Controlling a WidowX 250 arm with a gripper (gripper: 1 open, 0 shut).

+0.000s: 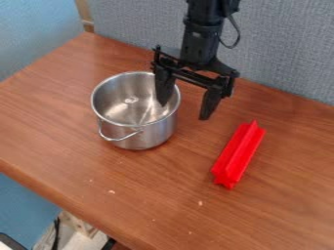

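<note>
A shiny steel pot point(131, 122) with a wire handle stands on the wooden table, left of centre. A red elongated block point(237, 152) lies diagonally to the right of it. My black gripper point(186, 98) is open, with one finger over the pot's right part and the other outside it, to the right of the pot. I see nothing held between the fingers.
The wooden table point(117, 186) is clear in front and at the left. A grey padded wall stands behind. The table's edge runs along the lower left, with some objects beyond it at the bottom.
</note>
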